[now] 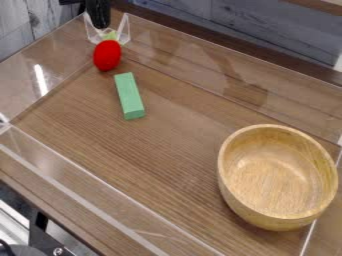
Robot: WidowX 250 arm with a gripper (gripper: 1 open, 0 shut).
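Observation:
The dark gripper (96, 22) is at the top left edge of the camera view, mostly out of frame, above a red rounded object (107, 57) standing on the wooden table. Just behind the red object is a small pale green and white item (110, 32), partly translucent and hard to make out. A green block (128, 96) lies in front and a little to the right. Whether the fingers are open or shut is unclear.
A large yellow bowl (274, 175) sits at the lower right. The middle and lower left of the wooden table (160, 180) are clear. The table's edge runs along the left and top.

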